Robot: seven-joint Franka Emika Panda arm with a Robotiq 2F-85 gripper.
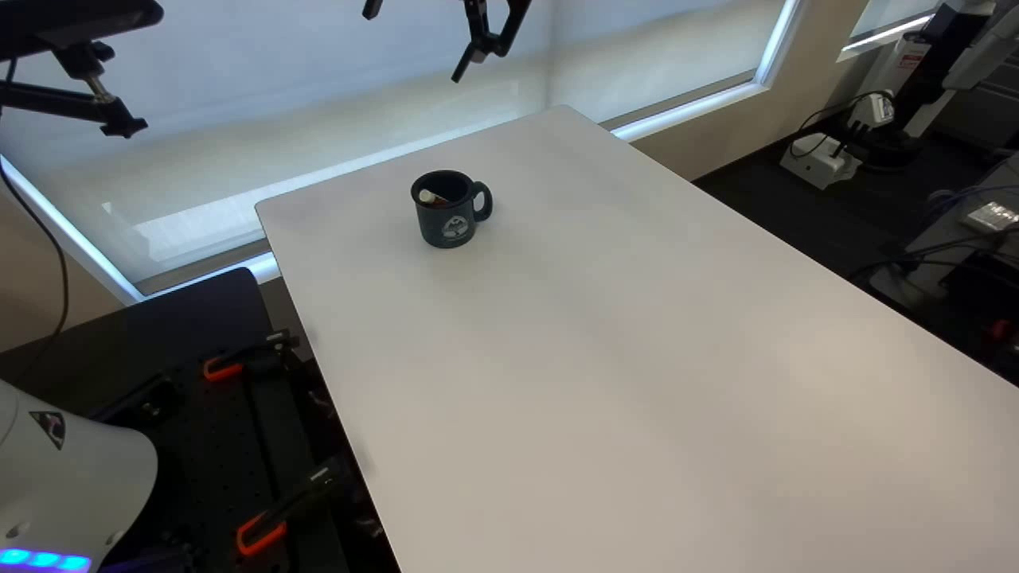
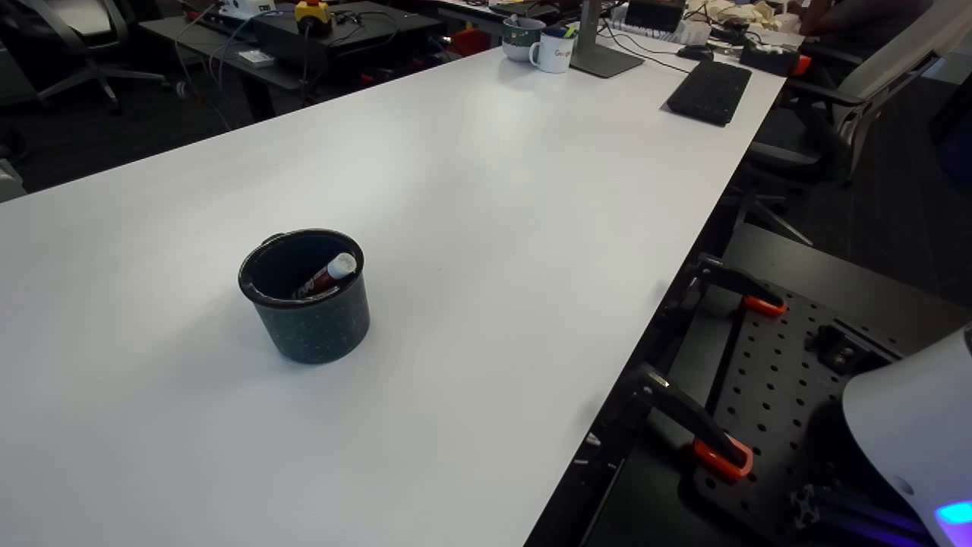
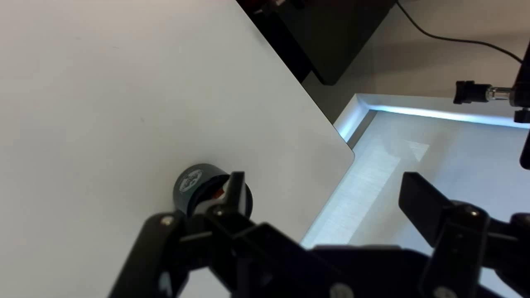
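Note:
A dark blue-green mug point(image 1: 447, 212) stands upright on the white table, its handle toward the right in exterior view 1. Inside it leans a small tube with a white cap point(image 2: 342, 265), its lower part hidden by the mug's wall. High above the table, at the top edge of exterior view 1, my gripper point(image 1: 412, 43) is only partly in view. In the wrist view the gripper is open wide, with nothing between its fingers. Its left finger point(image 3: 235, 191) covers part of the mug point(image 3: 191, 186) far below.
The table point(image 1: 611, 382) is otherwise bare around the mug. A white mug point(image 2: 553, 53), a grey bowl point(image 2: 523, 38), a monitor stand point(image 2: 601, 60) and a keyboard point(image 2: 711, 91) occupy its far end. Window blinds border one table edge.

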